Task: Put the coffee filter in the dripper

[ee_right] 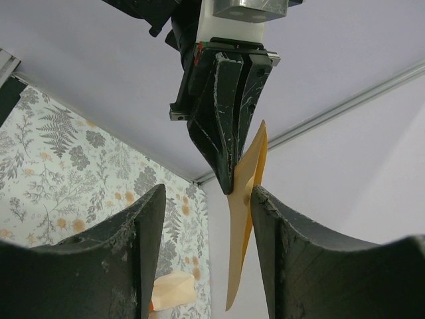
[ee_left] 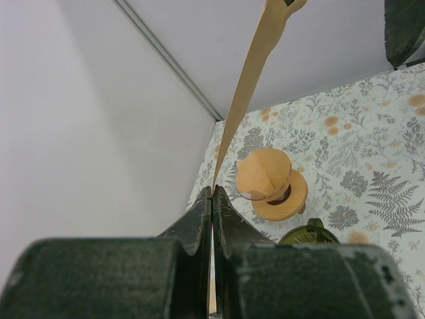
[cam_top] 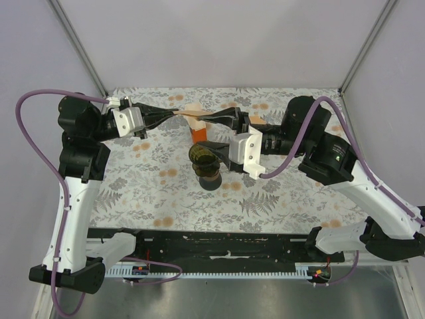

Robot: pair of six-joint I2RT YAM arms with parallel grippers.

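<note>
A tan paper filter (ee_left: 242,86) is held in the air, seen nearly edge-on, one end between the shut fingertips of my left gripper. My right gripper is open around its other end, with the paper (ee_right: 239,246) close against one finger. In the left wrist view, a dripper (ee_left: 262,173) on a wooden ring stands on the table below. A dark green glass carafe (cam_top: 206,159) stands under my right gripper in the top view, partly hidden.
An orange box with pale paper (cam_top: 198,133) stands behind the carafe. The patterned table (cam_top: 133,193) is clear at the front left. Walls close in the back and sides.
</note>
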